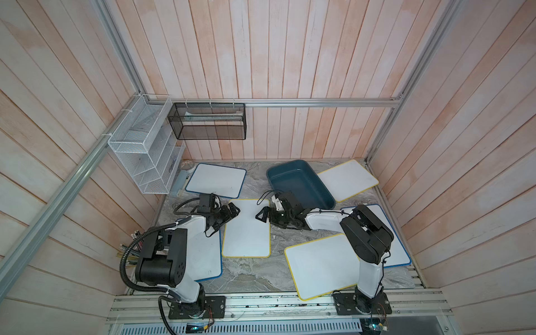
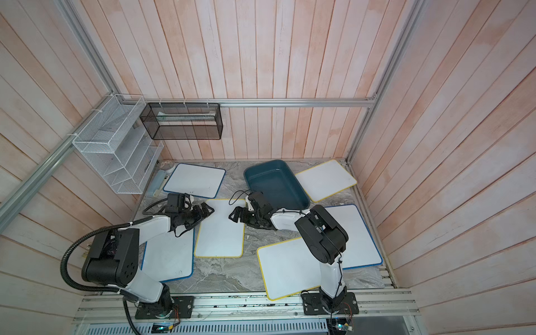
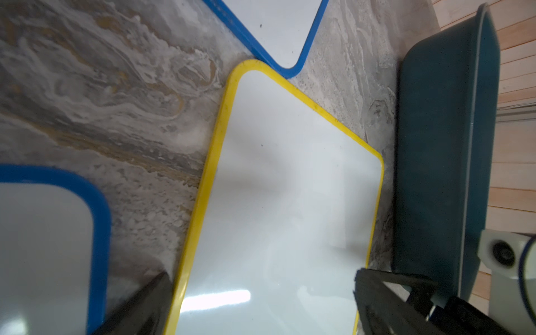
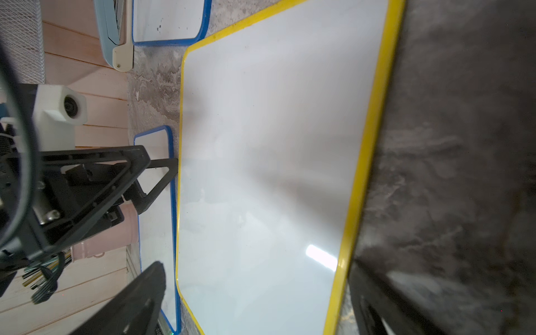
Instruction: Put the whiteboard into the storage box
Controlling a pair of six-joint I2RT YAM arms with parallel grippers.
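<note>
A yellow-edged whiteboard [image 1: 246,237] lies flat in the middle of the table, between my two arms. Over its left edge is my left gripper [image 1: 230,210], open, with one finger [image 3: 139,310] beside that yellow edge and the other above the white face. My right gripper [image 1: 263,214], likewise open, is at the right edge; one of its fingers [image 4: 371,304] is close against the yellow rim, though contact cannot be made out. The dark teal storage box [image 1: 326,201] stands behind and to the right, its visible floor empty.
Blue-edged boards lie at the back left [image 1: 217,179], under the left arm [image 1: 203,256] and at the right [image 1: 399,254]. Other yellow-edged boards are at the back right [image 1: 347,179] and front right [image 1: 321,268]. A black wire basket [image 1: 207,136] hangs behind.
</note>
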